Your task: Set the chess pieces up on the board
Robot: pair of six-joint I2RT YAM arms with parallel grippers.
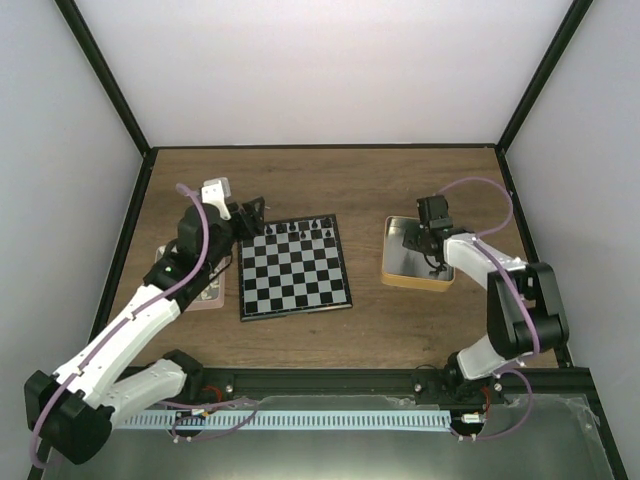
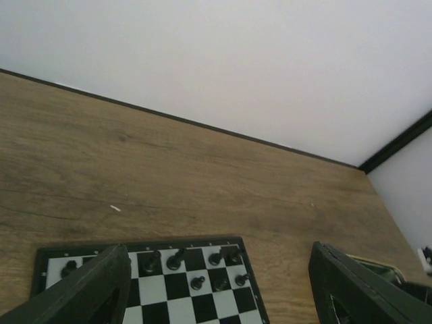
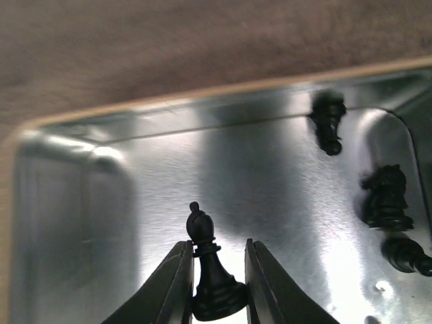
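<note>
The chessboard [image 1: 293,280] lies mid-table, with several black pieces standing along its far side. My left gripper [image 1: 254,213] hangs open over the board's far-left corner, nothing between its fingers. My right gripper [image 1: 415,238] is over the metal tray [image 1: 416,282] to the board's right. In the right wrist view it is shut on a black bishop [image 3: 212,277], held by its base with its head pointing away from the gripper. Other black pieces lie on their sides in the tray, among them a knight [image 3: 386,199] and a piece near the far wall [image 3: 329,121].
A pink tray [image 1: 206,300] sits left of the board, partly under the left arm. The wooden table [image 1: 340,180] is clear behind and in front of the board. Walls enclose the table at the back and sides.
</note>
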